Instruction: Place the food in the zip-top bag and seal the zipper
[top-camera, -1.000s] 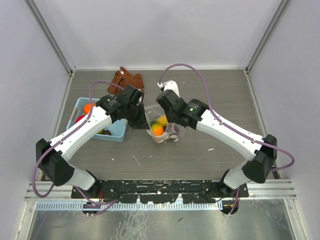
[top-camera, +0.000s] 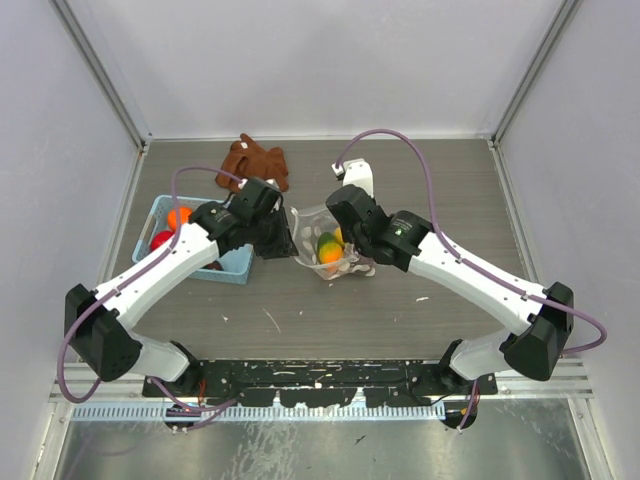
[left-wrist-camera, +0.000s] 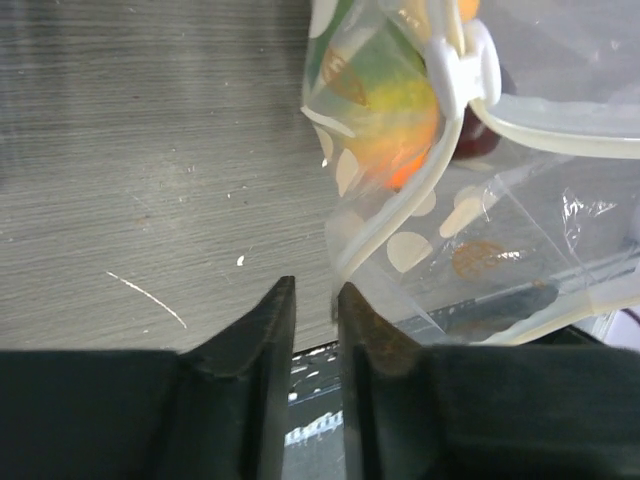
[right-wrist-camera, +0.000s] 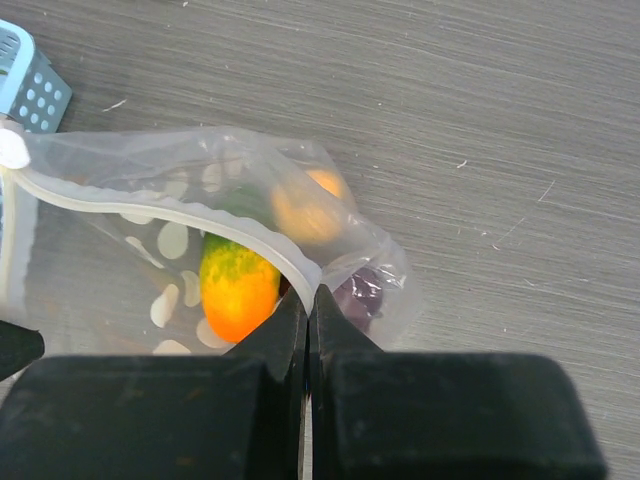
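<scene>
The clear zip top bag (top-camera: 312, 232) is held up between my arms, its mouth spread wide. In it lie a green-and-orange mango-like piece (right-wrist-camera: 238, 290), a yellow-orange piece (right-wrist-camera: 308, 210) and a dark purple one (right-wrist-camera: 360, 294). My right gripper is shut on the bag's white zipper rim (right-wrist-camera: 215, 215). At the bag's left side my left gripper is part open. The zipper rim's end meets the tip of its right finger (left-wrist-camera: 365, 325) in the left wrist view, and a gap shows between the fingers. The white slider (left-wrist-camera: 463, 75) sits further along the rim.
A light blue basket (top-camera: 240, 270) with an orange (top-camera: 179, 218) and a red piece (top-camera: 160, 240) stands left, partly under my left arm. A brown cloth-like item (top-camera: 252, 163) lies at the back. Table on the right is bare.
My right gripper has moved rightward with the bag's rim, and the mouth has spread wider. The food has shifted right and a little higher. The left gripper has barely moved.
</scene>
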